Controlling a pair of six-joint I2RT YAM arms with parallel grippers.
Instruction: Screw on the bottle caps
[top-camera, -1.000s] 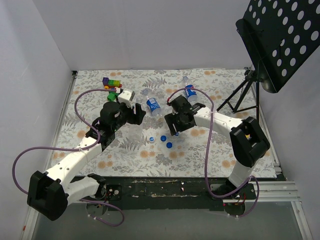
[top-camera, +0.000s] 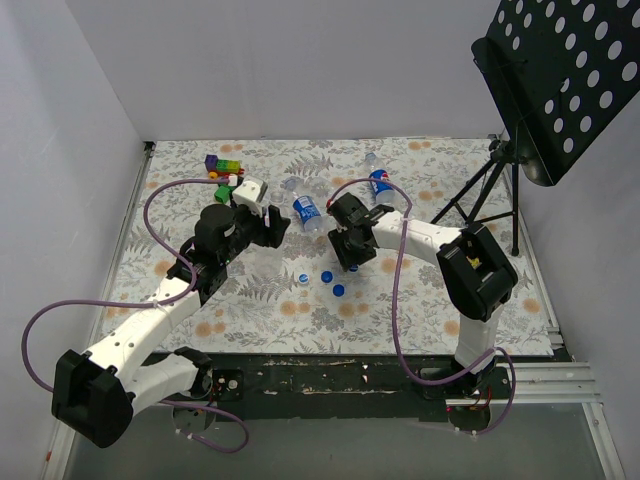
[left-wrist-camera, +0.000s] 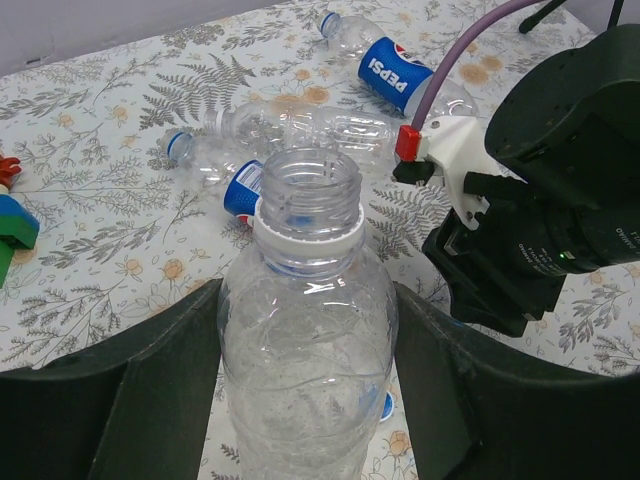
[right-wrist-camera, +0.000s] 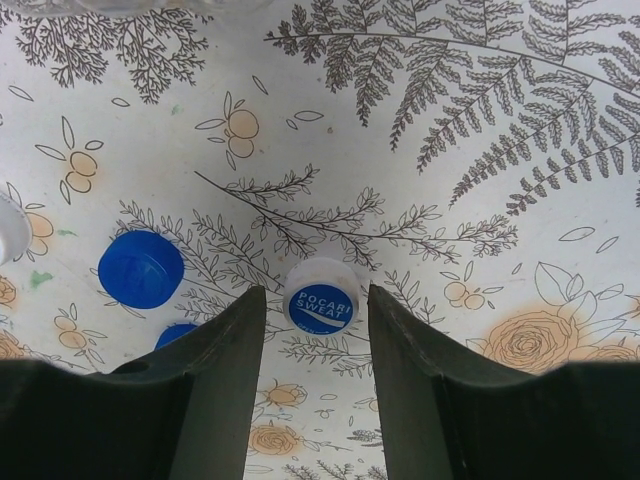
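A clear bottle (left-wrist-camera: 310, 350) with a bare threaded neck is held upright in my left gripper (top-camera: 272, 228), whose dark fingers (left-wrist-camera: 165, 385) press its sides. Below my right gripper sits a white-sided cap (right-wrist-camera: 321, 290) with a blue lettered top. It lies between the two fingertips, with a gap showing on either side, so the fingers stand part open. Two blue caps, one whole (right-wrist-camera: 141, 269) and one partly hidden by a finger (right-wrist-camera: 175, 334), lie to the left in the right wrist view. A whitish cap (right-wrist-camera: 10, 232) is cut off at the edge.
Behind the grippers lie a Pepsi bottle (left-wrist-camera: 395, 75), an unlabelled clear bottle (left-wrist-camera: 335, 130) and a blue-labelled bottle (left-wrist-camera: 240, 190). Coloured blocks (top-camera: 224, 168) stand at the back left. A black tripod (top-camera: 512, 190) is at the right. The table's front middle is mostly free.
My right arm has shifted a little to the left, its gripper staying near the cap. The left arm moved only slightly and still holds the bottle. The loose caps have not moved.
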